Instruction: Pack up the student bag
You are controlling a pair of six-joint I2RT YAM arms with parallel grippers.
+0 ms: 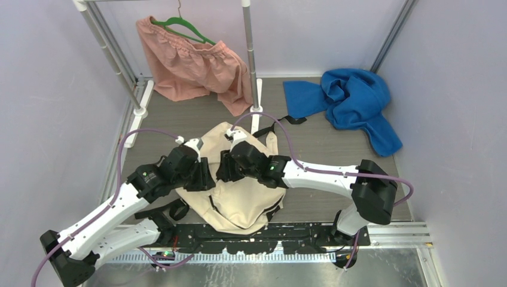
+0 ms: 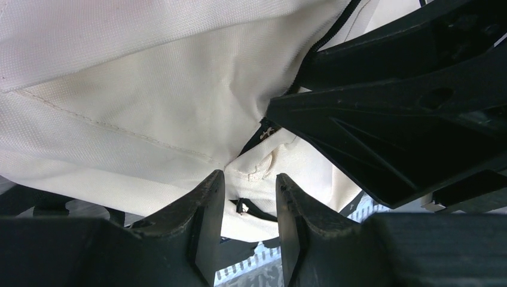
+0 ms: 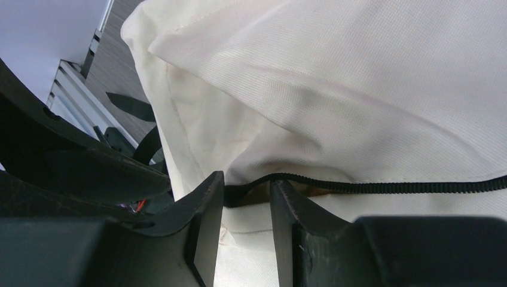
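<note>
The cream bag (image 1: 245, 203) lies crumpled on the floor, both grippers over its middle. My left gripper is part open above a small cream tab (image 2: 257, 167) at the end of a black zipper (image 2: 256, 137). My right gripper is open, its fingertips at the zipper (image 3: 382, 187) along a gap in the cream fabric. In the left wrist view the right gripper's black fingers cover the upper right. The bag's inside is mostly hidden.
A pink garment (image 1: 191, 72) hangs on a green hanger at back left. Blue fabric (image 1: 353, 101) lies at back right. Metal rack poles stand behind the bag. Grey floor is clear right of the bag; walls bound both sides.
</note>
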